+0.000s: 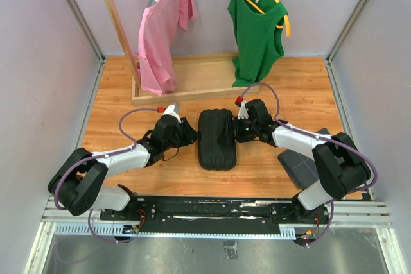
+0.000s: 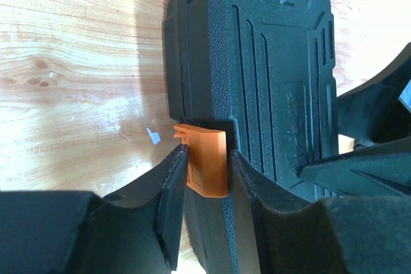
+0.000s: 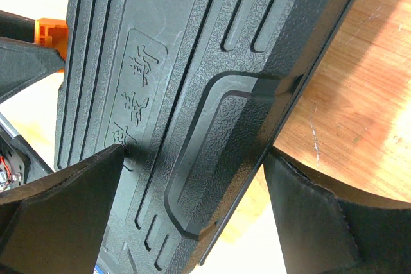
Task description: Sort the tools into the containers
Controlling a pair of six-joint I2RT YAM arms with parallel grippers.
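Note:
A black tool case [image 1: 217, 145] with ridged lid lies closed on the wooden table between my grippers. In the left wrist view my left gripper has its fingertips at the case's orange latch [image 2: 207, 171] on the left side, part open around or against it; whether it grips cannot be told. In the right wrist view my right gripper straddles the case's right edge, a finger on either side; the lid [image 3: 148, 81] fills much of that view. A dark finger of the other gripper shows beside the orange latch there.
A wooden rack [image 1: 186, 97] with a pink shirt [image 1: 158, 36] and a green top [image 1: 253, 36] stands at the back. A flat dark panel [image 1: 298, 168] lies at the right, under my right arm. Bare table shows left of the case.

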